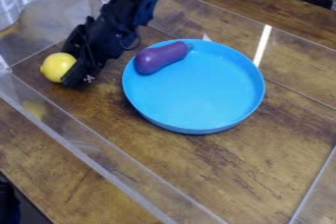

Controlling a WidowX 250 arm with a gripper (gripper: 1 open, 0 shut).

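Observation:
My black arm reaches down from the top of the view to the gripper (pixel 79 59), which is low over the wooden surface, right beside a yellow lemon at the left. The gripper is open; whether its fingers are around the lemon or only next to it is hard to tell in the dark shape. A purple eggplant (pixel 163 57) lies on the back left part of a blue plate (pixel 201 98), just right of the gripper.
A clear plastic wall runs along the left and lower left, close to the lemon. The wooden surface (pixel 282 149) is free to the right of and in front of the plate.

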